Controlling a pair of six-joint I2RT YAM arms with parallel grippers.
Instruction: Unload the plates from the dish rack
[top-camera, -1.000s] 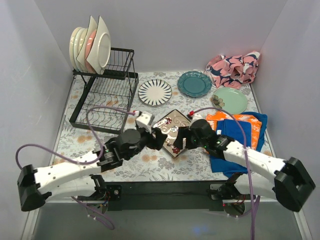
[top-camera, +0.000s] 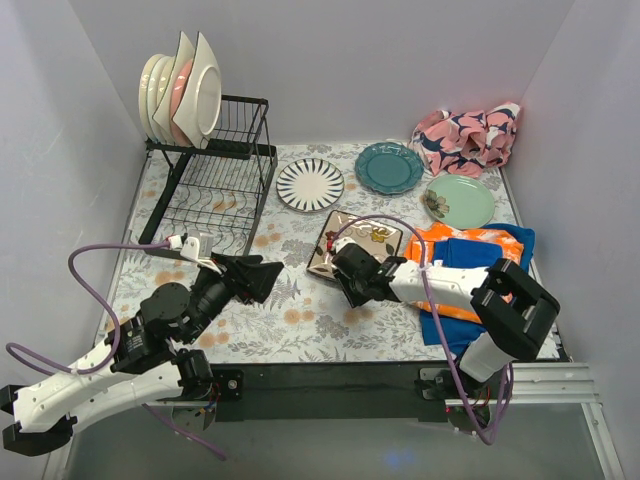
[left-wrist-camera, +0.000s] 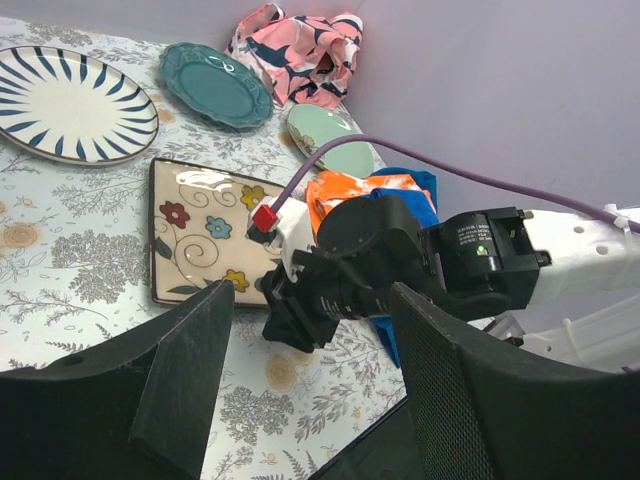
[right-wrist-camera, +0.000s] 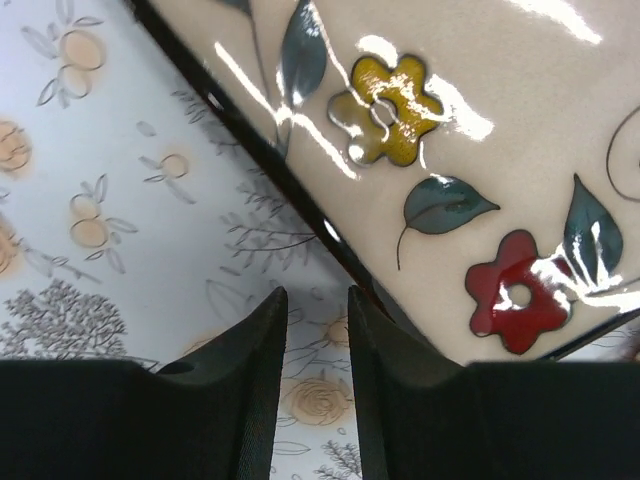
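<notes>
A square cream plate with painted flowers (top-camera: 372, 234) lies flat on the table in the middle. My right gripper is at its near edge, fingers part-way open and nothing between them; the dark rim runs past the right fingertip, and I cannot tell if they touch. My left gripper (top-camera: 264, 279) hangs to the left of that plate, fingers apart and empty. Several plates (top-camera: 181, 90) stand upright in the upper level of the black dish rack (top-camera: 212, 190). A striped plate (top-camera: 310, 185), a teal plate (top-camera: 389, 167) and a green plate (top-camera: 464, 203) lie at the back.
Orange and blue folded cloths (top-camera: 470, 256) lie at the right, partly under my right arm. A pink patterned cloth (top-camera: 468, 140) is bunched in the back right corner. The rack's lower level is empty. Bare tablecloth (top-camera: 270, 325) shows along the front.
My left gripper has drawn back to the left, away from the square plate. My right gripper has moved left to the plate's near side. The plate has turned and shifted slightly backward.
</notes>
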